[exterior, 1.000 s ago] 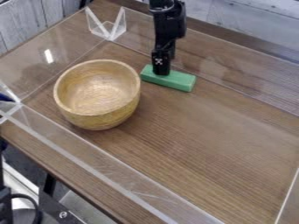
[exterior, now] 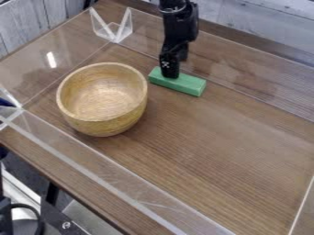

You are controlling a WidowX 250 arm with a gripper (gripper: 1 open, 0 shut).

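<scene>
My black gripper (exterior: pixel 172 62) hangs from the top centre of the view, just above the near-left part of a green block (exterior: pixel 183 83) lying on the wooden table. Its fingers are dark and small, and whether they touch the block is hard to tell. A large round tan bowl (exterior: pixel 102 97) stands to the left of the block.
A clear V-shaped plastic object (exterior: pixel 113 27) stands at the back left. Clear or shiny strips run along the left side of the table. A black cable or part lies at the bottom left corner. The right and front of the table are free.
The gripper shifts only slightly around the same spot above the green block. The block and bowl look unmoved.
</scene>
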